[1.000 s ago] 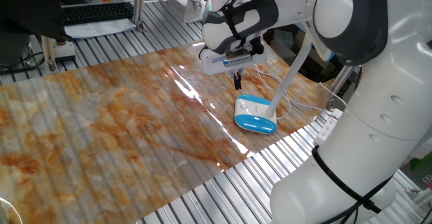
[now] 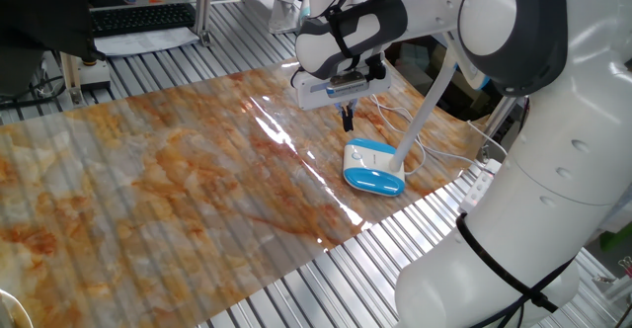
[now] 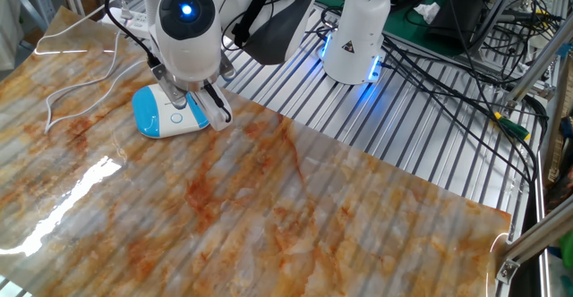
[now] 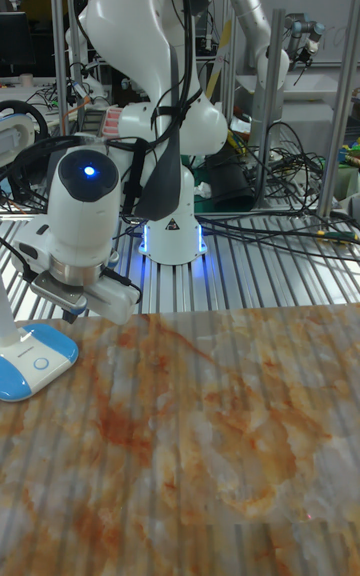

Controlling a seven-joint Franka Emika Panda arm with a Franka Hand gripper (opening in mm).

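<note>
A desk lamp's white and blue base (image 2: 373, 167) stands near the edge of the marble-patterned sheet, its white arm (image 2: 427, 111) slanting up behind my robot arm. A round button shows on the base's white top. My gripper (image 2: 348, 126) hangs just above the base on its button side, pointing down. Its dark fingers look close together in exterior view 1, and nothing shows between them. In exterior view 2, the blue and white lamp base (image 3: 170, 111) is partly covered by my hand. The same base (image 4: 36, 361) sits at the left of exterior view 3, beside my hand.
White cables (image 2: 434, 152) run over the sheet behind the lamp. The marble-patterned sheet (image 2: 148, 200) is otherwise bare, with wide free room. Slatted metal table (image 2: 326, 287) shows around it. A keyboard (image 2: 143, 19) lies at the far left, and black cables (image 3: 466, 109) lie near my arm's base.
</note>
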